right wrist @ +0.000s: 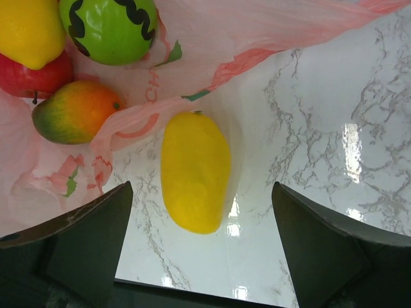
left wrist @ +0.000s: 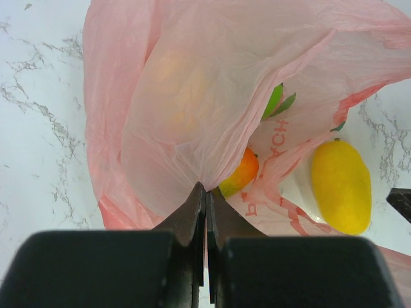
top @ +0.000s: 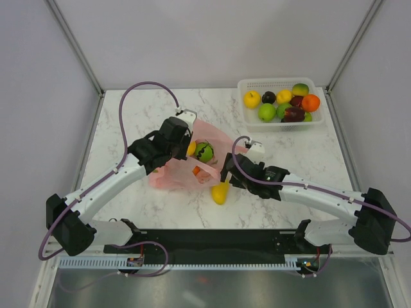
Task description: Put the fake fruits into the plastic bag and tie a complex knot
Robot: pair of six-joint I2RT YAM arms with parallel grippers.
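The pink plastic bag (top: pixel 175 173) lies open with a green fruit (top: pixel 204 152), a yellow lemon (right wrist: pixel 31 25), a red apple (right wrist: pixel 19 77) and a mango (right wrist: pixel 74 112) inside. My left gripper is shut on the bag's thin upper layer, as the left wrist view shows. A yellow oblong fruit (right wrist: pixel 194 173) lies on the table just outside the bag. My right gripper is open above it, one finger on either side in the right wrist view, with no contact visible.
A white basket (top: pixel 255 124) of assorted fruits stands at the back right. The marble table (top: pixel 308 154) is otherwise clear at the right and far left. The table's front edge is close to the yellow fruit.
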